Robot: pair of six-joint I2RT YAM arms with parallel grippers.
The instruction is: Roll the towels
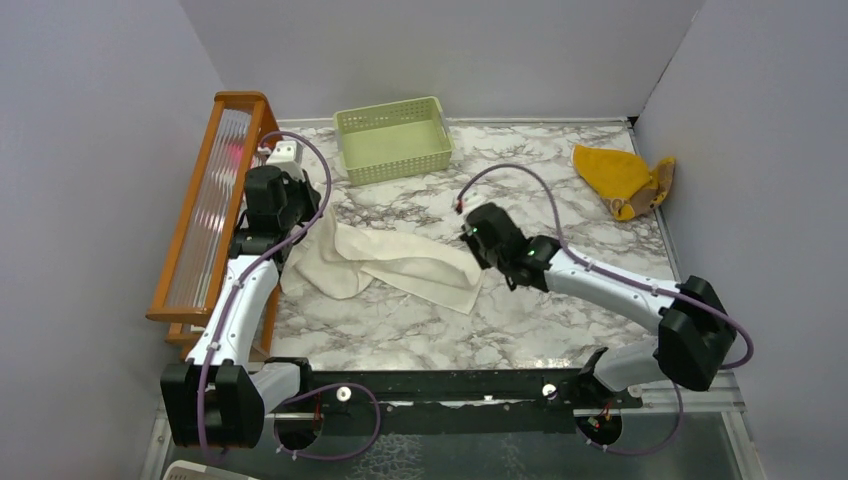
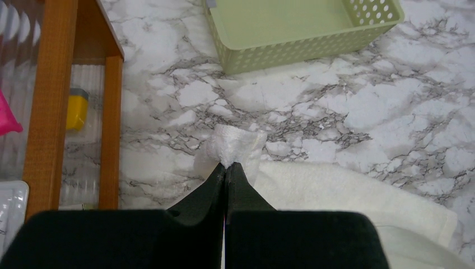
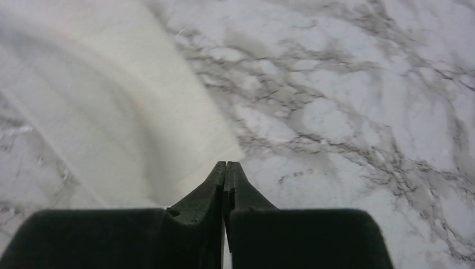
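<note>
A cream-white towel (image 1: 420, 260) lies unevenly across the left and middle of the marble table, with a raised fold along its right part. Its far-left end rises to my left gripper. There the shut fingertips pinch a bunched bit of the towel (image 2: 232, 144), which sticks up past them. My right gripper is shut above the towel's right end, and nothing shows between its fingers. In the right wrist view the towel's corner lies just beyond those tips, blurred. A yellow towel (image 1: 620, 180) with a brown part is heaped at the far right.
An empty green basket (image 1: 393, 176) stands at the back, left of centre. Along the left side runs a wooden rack (image 1: 190, 235), close to my left arm. Bare marble lies between the basket and the yellow towel, and along the front.
</note>
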